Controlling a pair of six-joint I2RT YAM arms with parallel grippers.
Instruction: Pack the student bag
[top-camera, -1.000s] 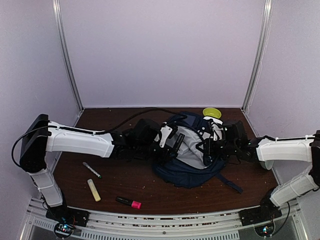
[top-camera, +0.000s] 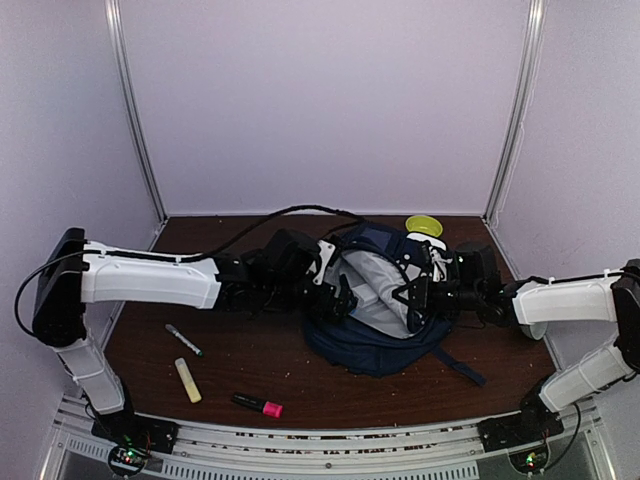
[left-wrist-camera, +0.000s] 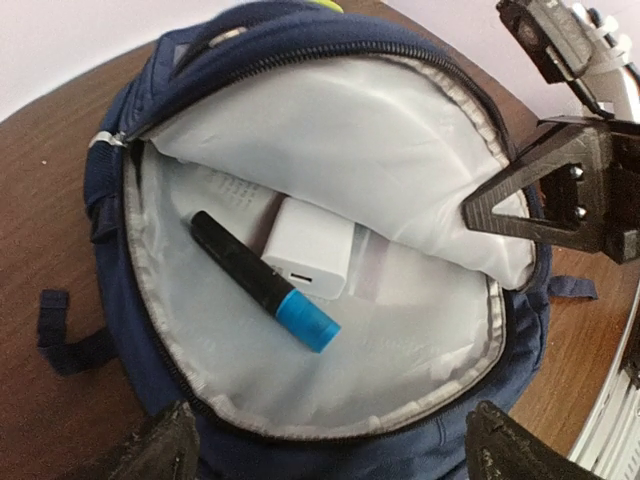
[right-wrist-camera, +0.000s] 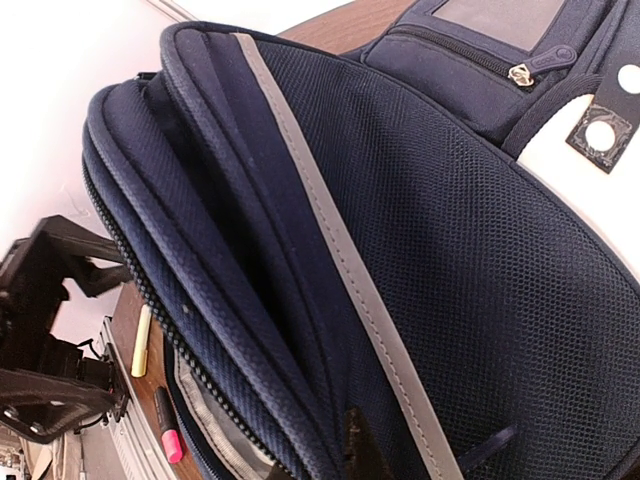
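The dark blue bag (top-camera: 365, 355) lies unzipped on the table. Inside its pale lining rest a black marker with a blue cap (left-wrist-camera: 265, 280) and a white charger block (left-wrist-camera: 310, 245), side by side. My left gripper is open beside the bag's mouth, its fingers (left-wrist-camera: 160, 450) wide apart and empty. The right gripper is shut on the bag's front flap, holding it up. On the table at the left lie a white pen (top-camera: 184, 340), a yellow marker (top-camera: 187, 380) and a black marker with a pink cap (top-camera: 257, 405).
A yellow-green bowl (top-camera: 424, 225) stands behind the bag at the back right. One bag strap (top-camera: 460, 368) trails over the table on the right. Bare tabletop stretches between the loose pens and the bag.
The blue-capped marker was in my left gripper and now lies inside the bag. That gripper has backed away from the bag's mouth. The right arm holds still.
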